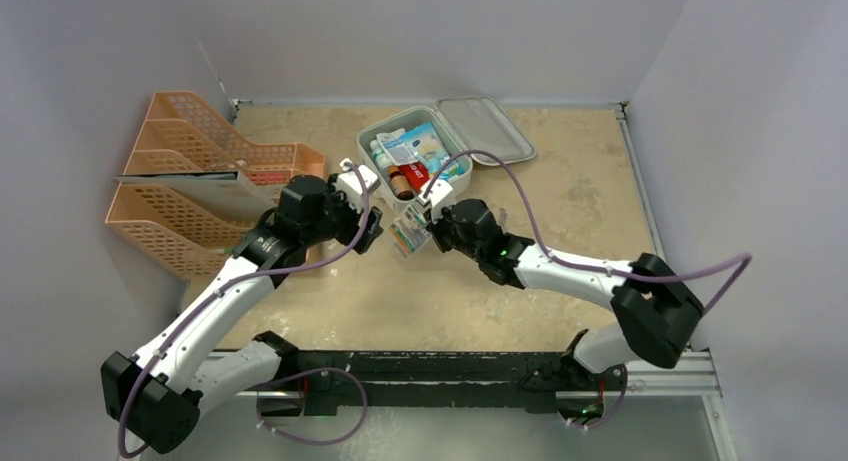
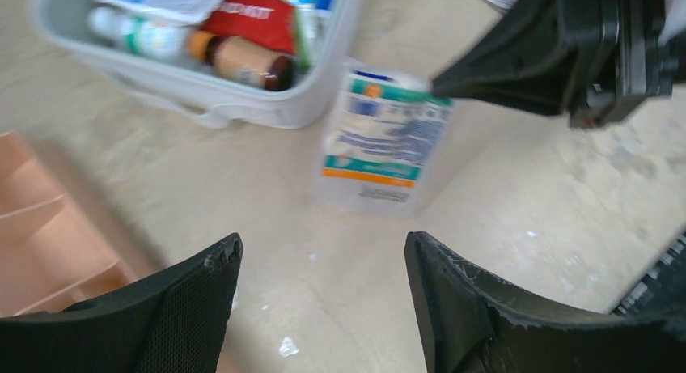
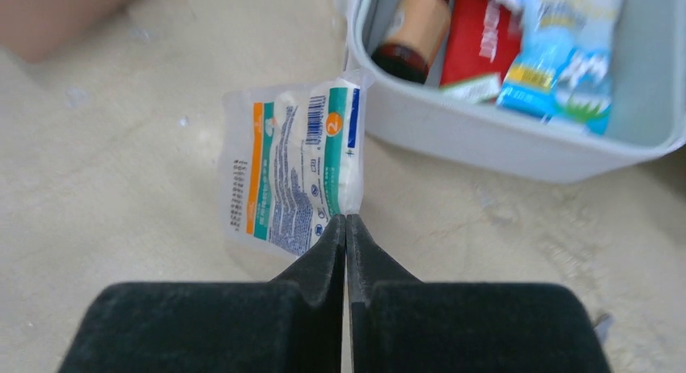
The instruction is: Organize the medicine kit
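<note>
A clear packet with an orange, green and white label [image 3: 293,167] hangs by its edge from my right gripper, whose fingers are shut on it. In the top view the packet [image 1: 410,229] is just in front of the medicine box [image 1: 462,185]. That box is open and holds bottles, a red pack [image 3: 483,35] and a blue pack [image 1: 425,144]. My left gripper stands part open left of the packet, its fingers apart with nothing between them. The brown bottle [image 2: 252,63] lies inside the box near its front wall.
An orange organizer with compartments [image 1: 165,226] stands on the left with a dark flat folder in it. The box's lid [image 1: 487,129] is folded back to the right. Bare table lies in front and at right.
</note>
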